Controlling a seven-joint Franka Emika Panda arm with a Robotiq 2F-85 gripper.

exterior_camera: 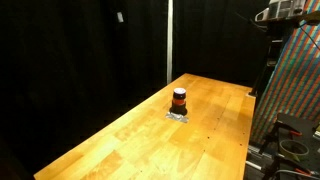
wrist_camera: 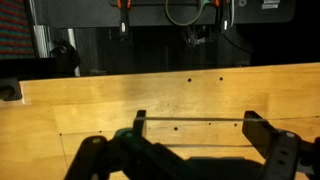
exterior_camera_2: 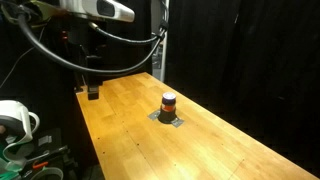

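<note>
A black, upright cylinder (exterior_camera_2: 168, 103) with a reddish-orange band and a pale top stands on the wooden table (exterior_camera_2: 130, 130). Silvery pieces, like tape, lie flat around its foot in both exterior views. My gripper is open in the wrist view, its dark fingers wide apart over the table's edge region. Thin dark lines cross the gap between them, and I cannot tell what they are. The cylinder is out of sight in the wrist view, well away from the gripper. Part of my arm (exterior_camera_2: 100, 8) enters exterior view 2 at the upper left.
Most of the table (exterior_camera: 150, 150) is bare around the cylinder. Black curtains (exterior_camera: 75, 75) hang behind it. Beyond the table edge, the wrist view shows a dark gap and a shelf or frame with cables (wrist_camera: 183, 20) and tools.
</note>
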